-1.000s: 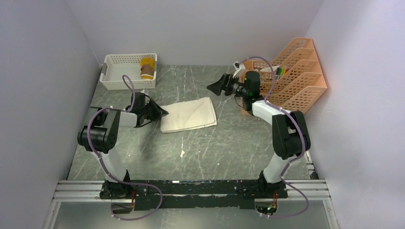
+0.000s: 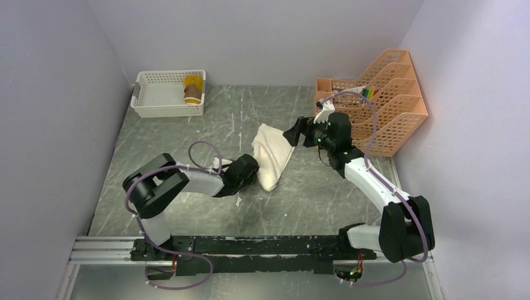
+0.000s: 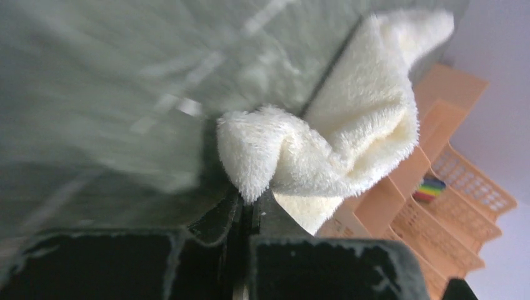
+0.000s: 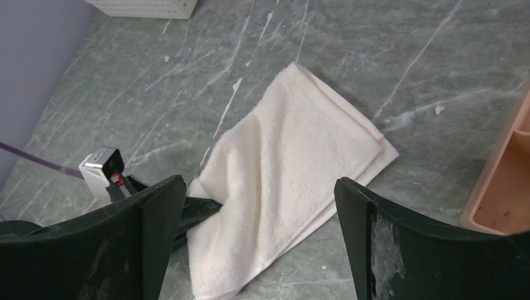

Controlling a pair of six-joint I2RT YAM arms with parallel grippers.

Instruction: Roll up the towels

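A cream towel lies slanted on the grey stone-patterned table, its far part flat and folded in layers. The near left part bunches up in a raised fold, clear in the right wrist view on the towel. At that fold my left gripper is shut on the towel's edge; in the left wrist view the fluffy towel rises from between the fingertips. My right gripper is open above the towel's far right side, with nothing between its fingers.
At the back left stands a white basket holding yellow and brown rolls. An orange rack fills the back right, close to the right arm. Table surface is free in front of the towel.
Over the last second my left gripper has come right and toward the front with the towel's end, turning the towel from nearly level to slanted. The right gripper has shifted slightly.
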